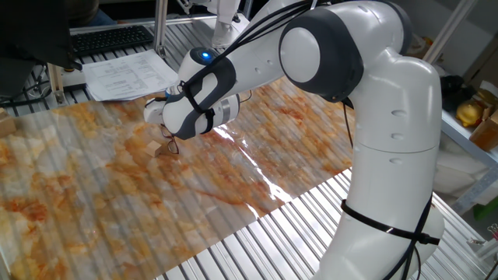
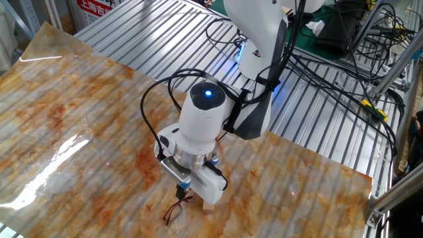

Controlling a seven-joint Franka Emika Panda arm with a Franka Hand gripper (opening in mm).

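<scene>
A small light wooden block (image 1: 154, 148) rests on the marbled orange-and-white board (image 1: 93, 210). In the second exterior view, part of that block (image 2: 209, 207) shows just beneath the edge of the white hand. My gripper (image 2: 198, 198) points down close over the block; its fingers are hidden behind the hand, so neither how far they stand apart nor any contact with the block can be made out. Thin-framed dark red glasses (image 2: 174, 210) hang from the hand beside the block.
At the board's left edge sits another wooden piece (image 1: 6, 123). Papers (image 1: 128, 75) and a keyboard (image 1: 111, 39) lie beyond the board. Much of the marbled surface around the block is bare. Cables run along the arm.
</scene>
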